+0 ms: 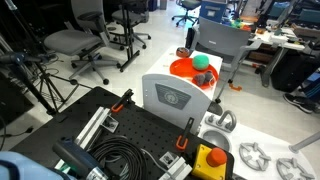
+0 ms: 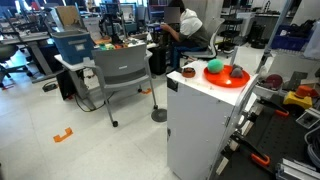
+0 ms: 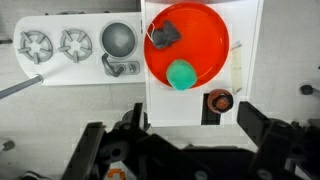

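Note:
A red plate [image 3: 208,62] lies on the white tabletop in the wrist view. A green round object [image 3: 181,75] sits towards its lower left edge, with a dark grey, irregular item [image 3: 165,36] near the upper left rim. Just off the plate, at lower right, is a brown round object [image 3: 220,100] with a dark centre. My gripper is open, its dark fingers wide apart and nothing held between them. These objects also appear together on the counter in both exterior views, where I cannot make out the gripper.
A small sink [image 3: 119,40] with a tap and two burners [image 3: 75,44] adjoin the plate's left side. A pale strip [image 3: 236,70] lies at its right. In exterior view 1, a grey upright panel [image 1: 176,97] stands before the plate, and an orange-topped yellow block [image 1: 211,161] is nearer.

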